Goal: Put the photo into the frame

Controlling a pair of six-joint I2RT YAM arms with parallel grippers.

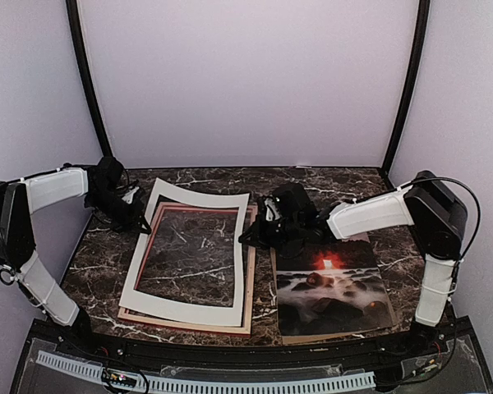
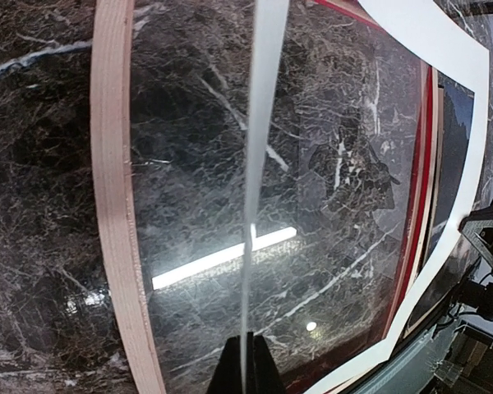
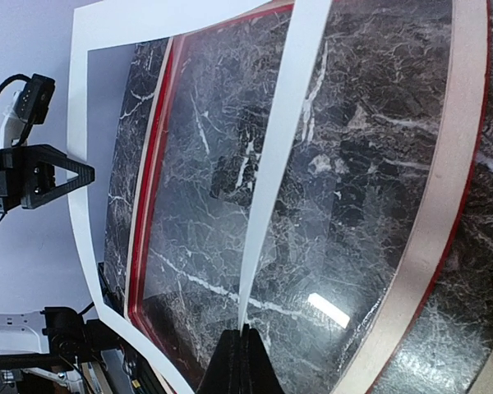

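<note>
A white mat border [image 1: 189,311] hangs over the wooden frame [image 1: 250,279] on the left half of the table. My left gripper [image 1: 145,229] is shut on the mat's left strip; in the left wrist view that strip [image 2: 267,90] runs edge-on up from the fingertips. On the opposite side my right gripper [image 1: 245,238] is shut on the right strip [image 3: 283,107]. The mat bows slightly and sits a little left of the frame's right side. Clear glazing with reflections shows inside the frame. The sunset photo [image 1: 333,287] lies to the right, its upper part hidden by my right arm.
Brown backing shows under the photo's lower edge [image 1: 345,335]. A dark rail with a white slotted strip [image 1: 263,386] borders the table's front. Bare marble [image 1: 90,279] lies left of the frame, and pale walls close the sides and back.
</note>
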